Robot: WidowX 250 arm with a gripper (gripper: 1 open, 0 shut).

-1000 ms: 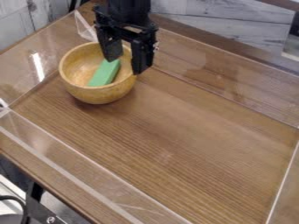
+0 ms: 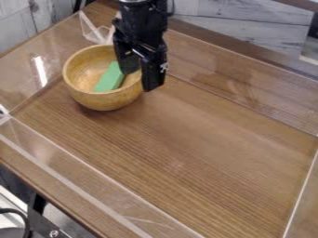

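My black gripper (image 2: 136,66) is open, hanging over the right part of a yellow-tan bowl (image 2: 81,70) at the upper left. A green bar-shaped object (image 2: 111,76) lies inside the bowl, just left of the gripper's fingers. I see nothing held between the fingers, though their tips are dark and partly hard to tell apart.
The wooden surface (image 2: 187,158) is clear across the middle, front and right. White panels border it at the back right, and a black cable lies at the lower left edge.
My gripper has turned and its upper part has shifted slightly down and right. The bowl and green object have stayed nearly in place.
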